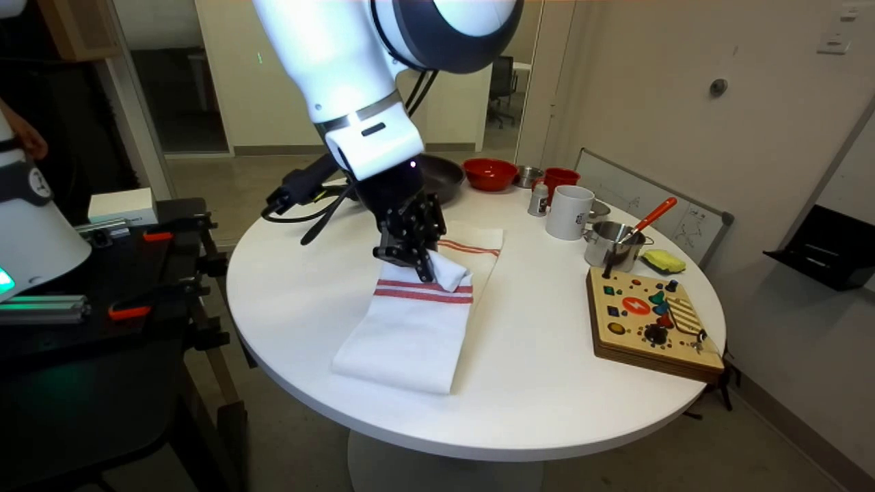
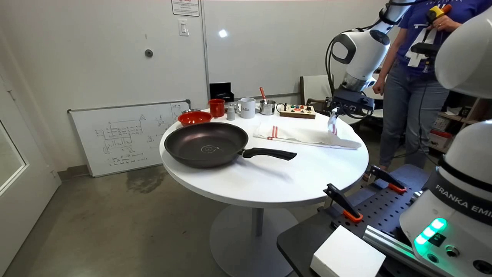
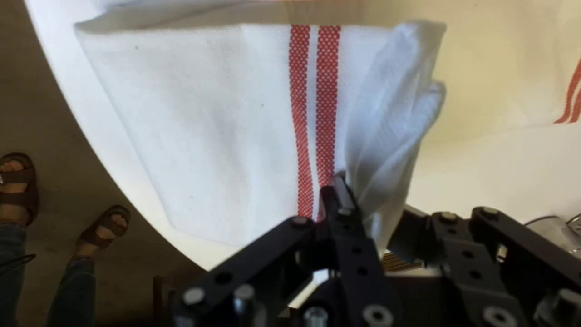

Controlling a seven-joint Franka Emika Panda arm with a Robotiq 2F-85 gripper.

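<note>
A white towel with red stripes (image 1: 403,344) lies on the round white table, its near part turned back over the far part. My gripper (image 1: 422,266) is shut on a bunched end of this towel, just above the tabletop. In the wrist view, the pinched white cloth (image 3: 392,125) rises between the fingers, beside a pair of red stripes (image 3: 314,109). From the second exterior view, the gripper (image 2: 335,110) holds the towel's raised corner (image 2: 332,124) at the right side of the table. The far striped end (image 2: 273,132) rests flat.
A dark frying pan (image 2: 207,144) occupies the table's left side in the second exterior view. Around the back stand a red bowl (image 1: 489,175), a white mug (image 1: 569,213), a steel pot (image 1: 615,246) and a wooden button board (image 1: 648,320). The front right tabletop is bare.
</note>
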